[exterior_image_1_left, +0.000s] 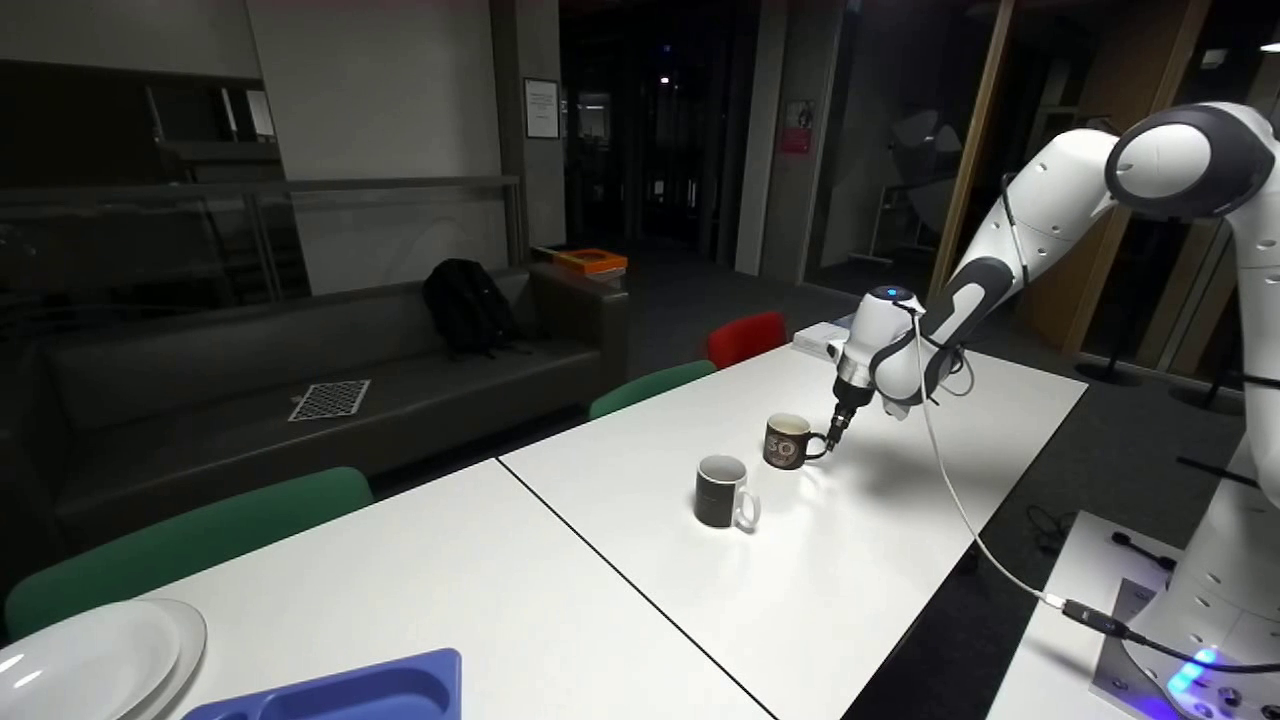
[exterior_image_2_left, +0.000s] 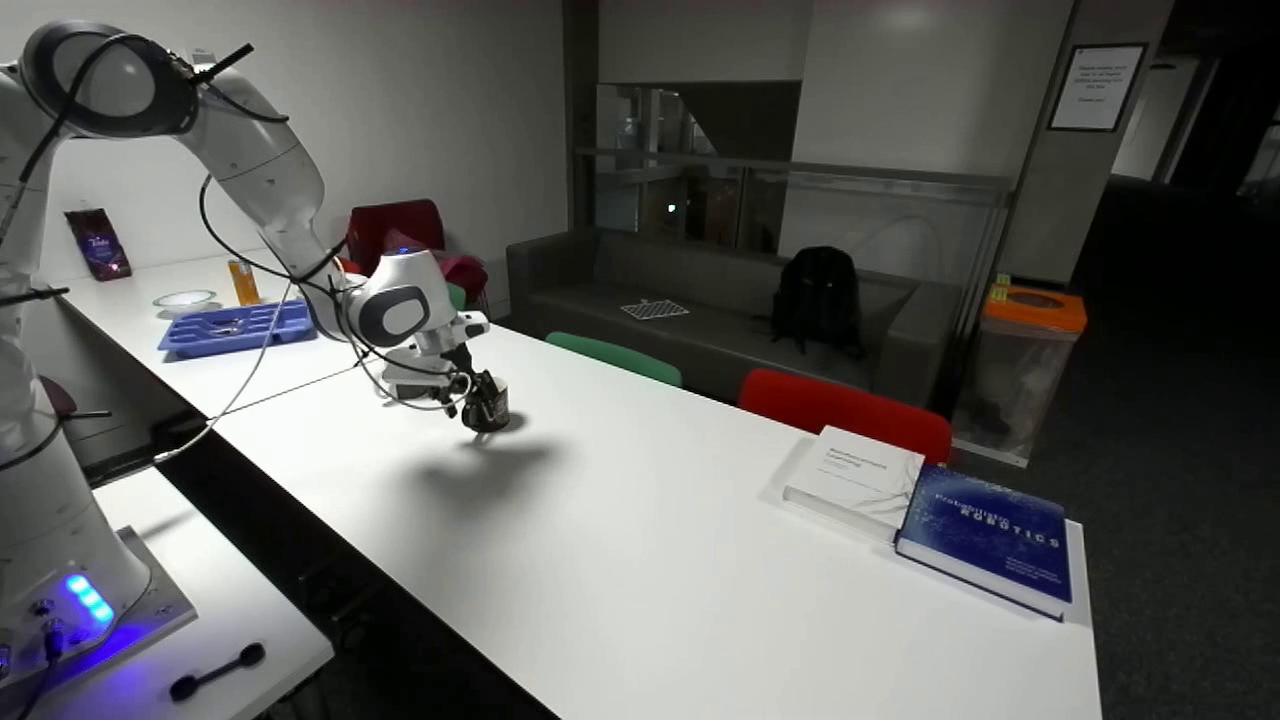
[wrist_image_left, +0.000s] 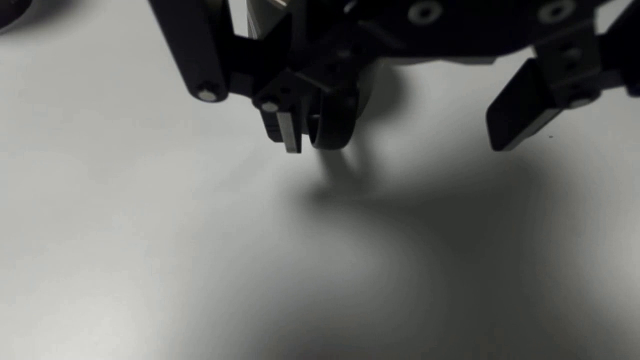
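A dark mug marked "30" (exterior_image_1_left: 785, 444) stands upright on the white table, its handle turned toward my gripper (exterior_image_1_left: 834, 442). In the wrist view my gripper is open, its two fingers wide apart. The mug's dark handle (wrist_image_left: 337, 123) lies between them, close beside the left finger (wrist_image_left: 290, 132) and well away from the right finger (wrist_image_left: 517, 114). Most of the mug's body is hidden there behind the gripper. A grey mug with a white handle (exterior_image_1_left: 720, 493) stands nearer exterior camera 1, apart from the gripper.
A blue tray (exterior_image_1_left: 446, 672) and white plates (exterior_image_1_left: 90, 660) occupy the table's other end. Two thick books, one white (exterior_image_2_left: 854, 474) and one blue (exterior_image_2_left: 986, 536), lie at the far corner. Between the books and the dark mug the tabletop is clear.
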